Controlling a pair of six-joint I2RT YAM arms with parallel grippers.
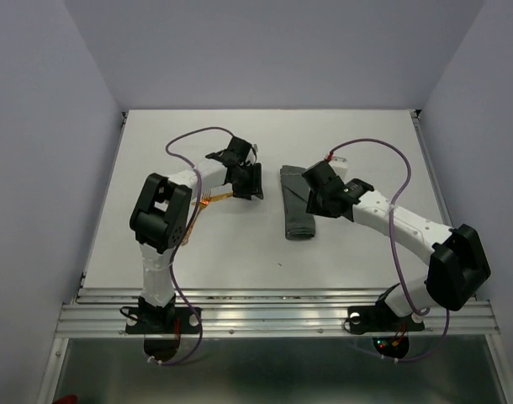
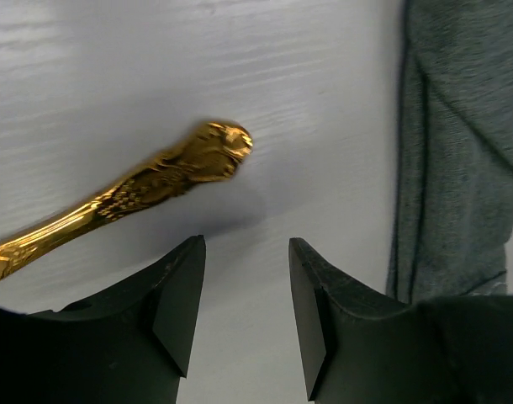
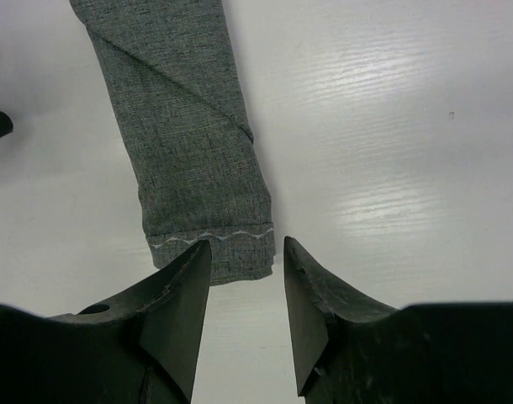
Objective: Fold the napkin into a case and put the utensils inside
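Note:
The dark grey napkin (image 1: 296,219) lies folded as a long strip right of the table's middle, a diagonal edge across its top layer in the right wrist view (image 3: 198,177). Gold utensils (image 1: 198,219) lie on the left side, partly hidden by my left arm; one gold handle (image 2: 139,189) shows close in the left wrist view. My left gripper is open above bare table between that handle and the napkin, nothing between its fingers. My right gripper hangs over the napkin's near end, its fingers apart with nothing visible between them.
The white table (image 1: 240,261) is clear along the front and at the back. Grey walls bound it on the sides and back. Both arms reach in from the front edge.

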